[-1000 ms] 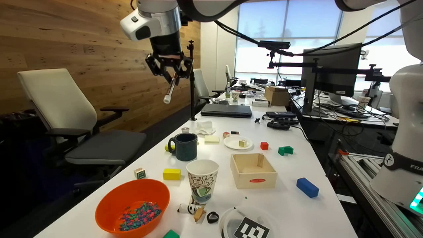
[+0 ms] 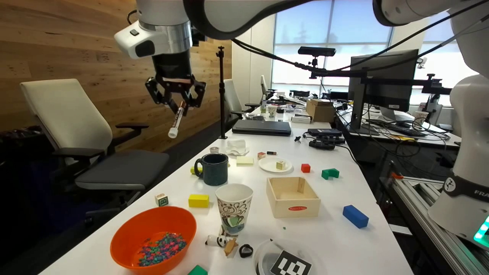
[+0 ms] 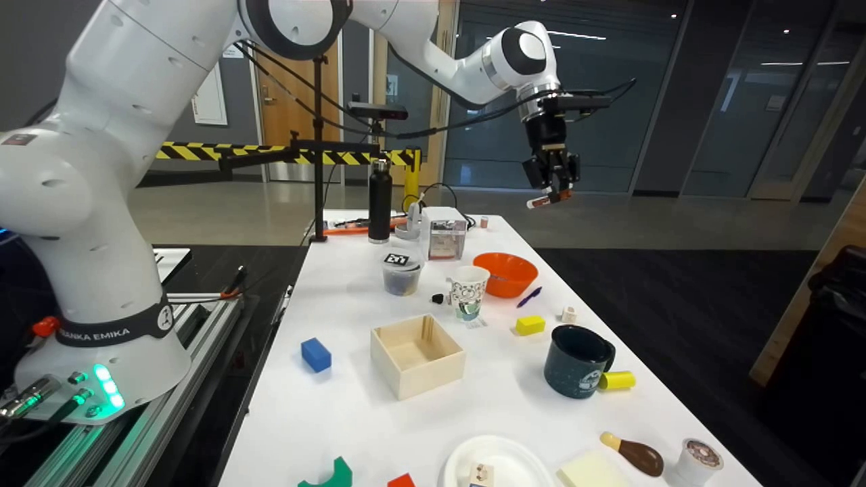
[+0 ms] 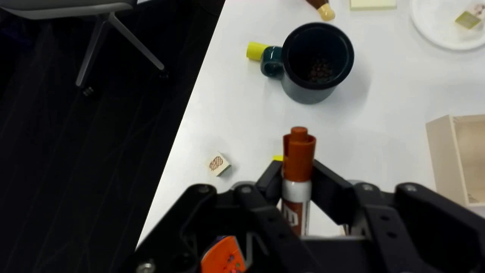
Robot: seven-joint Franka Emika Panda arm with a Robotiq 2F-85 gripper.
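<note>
Shut on a brown and white marker [image 4: 298, 173], my gripper [image 2: 182, 104] hangs high over the table's chair-side edge. One end of the marker stands up between the black fingers in the wrist view, its lower part hidden by them. From the side in exterior view 1, the same marker [image 2: 176, 122] slants down with its white end lowest and touches nothing below. Exterior view 2 has the gripper [image 3: 555, 188] up beyond the orange bowl, the marker's white end sticking out toward the robot's side.
An orange bowl [image 2: 153, 220] with colourful bits stands at the near edge. Around the table are a dark mug [image 2: 214, 169], a paper cup [image 2: 233, 208], a wooden box [image 2: 293, 201], a yellow block [image 2: 199, 201] and a blue block [image 2: 355, 216]. The air around my gripper is clear.
In exterior view 1, my gripper has moved left and lower with the marker still in it. The things on the table stay where they were.
</note>
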